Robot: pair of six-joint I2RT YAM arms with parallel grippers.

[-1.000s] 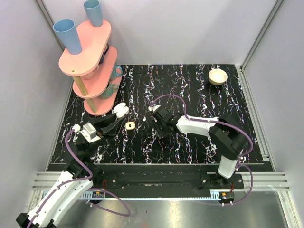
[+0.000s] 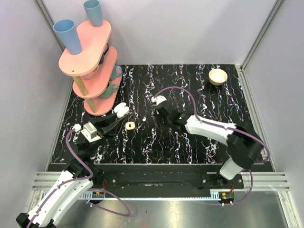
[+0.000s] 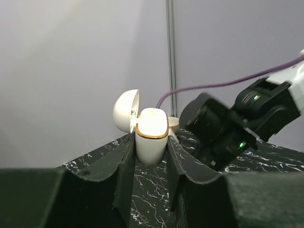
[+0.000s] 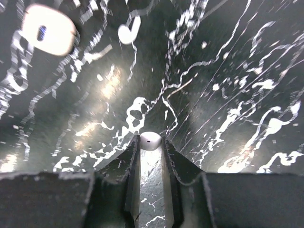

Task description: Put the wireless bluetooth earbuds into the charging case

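My left gripper is shut on the open white charging case (image 3: 151,124), held upright with its lid tilted back, at left-centre in the top view. My right gripper is low over the marble table, a small white earbud (image 4: 150,138) between its fingertips. A second earbud (image 4: 128,33) lies on the table farther off in the right wrist view, beside a squarish cream object with a dark slot (image 4: 47,27).
A pink tiered shelf (image 2: 83,52) with cups stands at back left. A cream bowl (image 2: 217,76) sits at back right. The middle and right of the marble table (image 2: 190,80) are largely clear.
The right arm has shifted and risen slightly, blurred in motion, its wrist and cable now higher in the top view. The left arm and case have not moved.
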